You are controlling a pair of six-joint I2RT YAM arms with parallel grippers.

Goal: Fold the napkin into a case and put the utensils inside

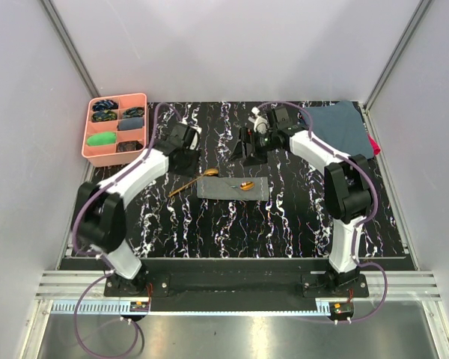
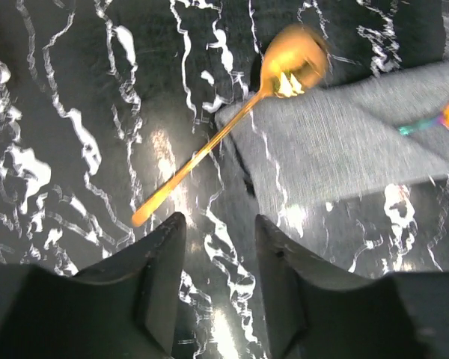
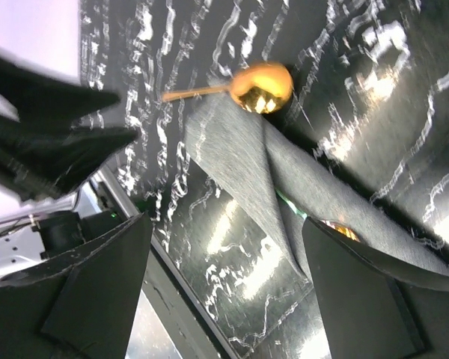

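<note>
The gold spoon point(image 2: 202, 152) lies slantwise, its bowl over the napkin's left top corner and its handle reaching out across the dark table. The grey napkin point(image 1: 213, 191) is folded into a flat case. A second, rainbow-gold spoon point(image 1: 247, 185) has its bowl on the napkin, its handle tucked under the diagonal fold. Just left of the napkin, my left gripper stands open near the handle end of the gold spoon, nothing between its fingers. Beyond the napkin's far edge hangs my right gripper, open and empty, with the napkin below it.
At the far left stands a pink divided tray point(image 1: 110, 155) with several rolled cloths, one of them green point(image 1: 102, 139). A blue-grey cloth point(image 1: 337, 131) lies flat at the back right. The table in front of the napkin is clear.
</note>
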